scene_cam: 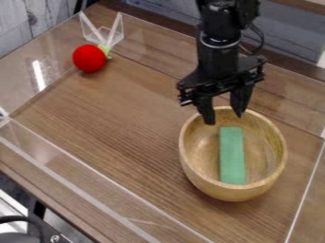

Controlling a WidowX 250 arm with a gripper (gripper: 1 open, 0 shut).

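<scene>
My black gripper (pixel 222 102) is above the back-left rim of a wooden bowl (pixel 271 142), its fingers spread open with nothing seen between them. A green block (pixel 231 155) lies inside the bowl, in front of and below the gripper.
A red ball (pixel 89 58) sits at the upper left, with a pale, spiky object (pixel 109 36) just behind it. The wooden table (pixel 102 142) is otherwise clear across its left and middle.
</scene>
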